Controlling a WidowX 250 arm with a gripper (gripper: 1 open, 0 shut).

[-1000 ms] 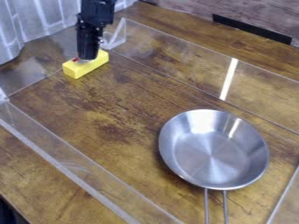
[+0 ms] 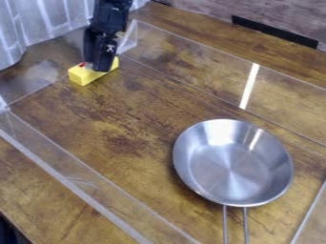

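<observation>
A small yellow block (image 2: 90, 74) with a dark red mark lies on the wooden table at the upper left. My black gripper (image 2: 97, 59) is low over it, open, its fingers close around or just above the block; whether they touch it is too small to tell.
A steel pan (image 2: 234, 160) with its handle toward the front sits at the lower right. The middle of the wooden table (image 2: 140, 143) is clear. Clear plastic edging runs along the sides, and a white sheer curtain hangs at the back left.
My gripper has come down toward the yellow block over the last second. The block and the pan look unmoved.
</observation>
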